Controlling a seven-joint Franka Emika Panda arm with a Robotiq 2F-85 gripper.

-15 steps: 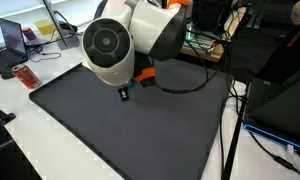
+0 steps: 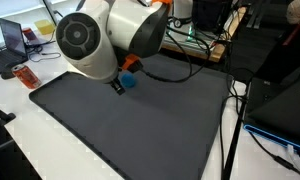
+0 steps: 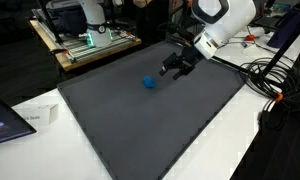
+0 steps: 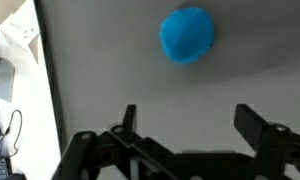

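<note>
A small round blue object (image 3: 148, 81) rests on the dark grey board (image 3: 140, 118). In the wrist view the blue object (image 4: 186, 35) shows near the top, ahead of my gripper. Both fingers are spread wide there, with only bare board between them. From exterior view 1, the gripper (image 2: 118, 87) hangs just left of the blue object (image 2: 128, 79), part of which is hidden by the arm. Exterior view 2 has the gripper (image 3: 171, 73) a little to the right of the object, apart from it.
An orange-red can (image 2: 26, 76) and a laptop (image 2: 14, 37) stand beyond the board's far left edge. Loose black cables (image 3: 275, 85) lie beside the board in exterior view 2. Much of the board's front is clear.
In exterior view 1 the arm has shifted left and slightly up. The blue object, mostly hidden behind the gripper before, now shows to its right.
</note>
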